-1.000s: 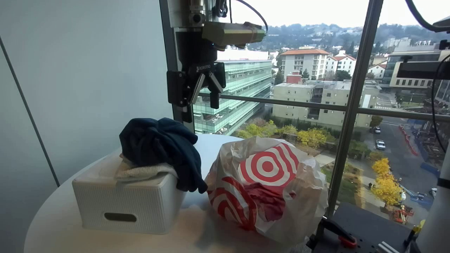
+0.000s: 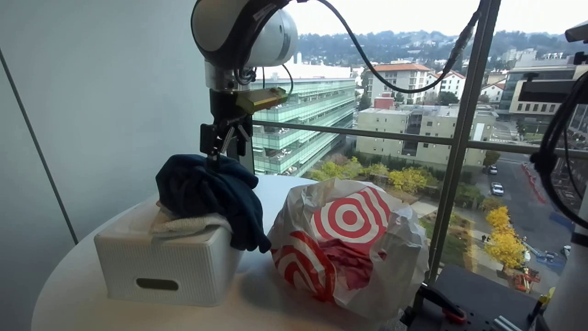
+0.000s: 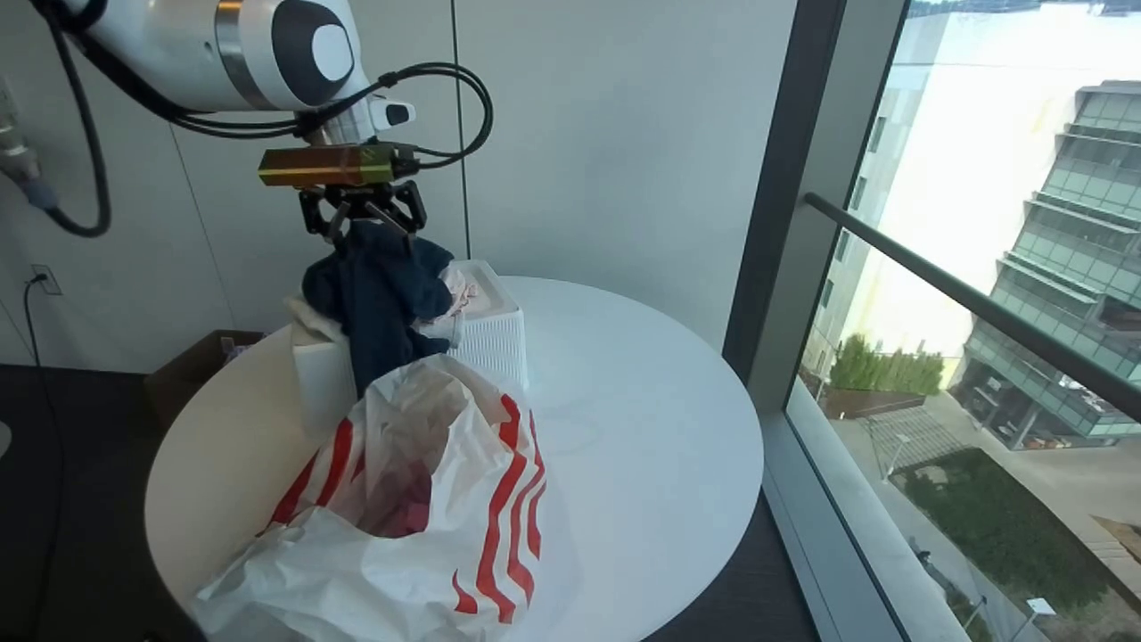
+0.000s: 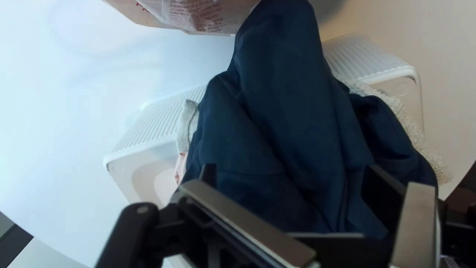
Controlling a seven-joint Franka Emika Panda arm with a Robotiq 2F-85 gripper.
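Note:
A crumpled dark blue cloth [image 2: 206, 190] lies heaped on a white ribbed box [image 2: 193, 270], one end hanging over the side toward the plastic bag. My gripper [image 2: 226, 155] points down just above the top of the heap. In exterior view 2 the gripper [image 3: 374, 240] has its fingertips at the upper folds of the cloth [image 3: 374, 289]. From the wrist, the fingers look wide apart, with dark blue fabric [image 4: 285, 111] below and between them. I cannot tell whether the fingertips touch it.
A cream cloth [image 2: 190, 225] pokes out beneath the blue one. Close beside the box stands a white plastic bag [image 2: 399, 265] with red rings, its mouth open in exterior view 2 and reddish fabric [image 3: 406, 515] inside. Bare round tabletop [image 3: 642, 428] lies toward the window.
The arm has come down and moved left in exterior view 1, from above and right of the blue cloth to right over its top. Cloth, box and bag look unmoved.

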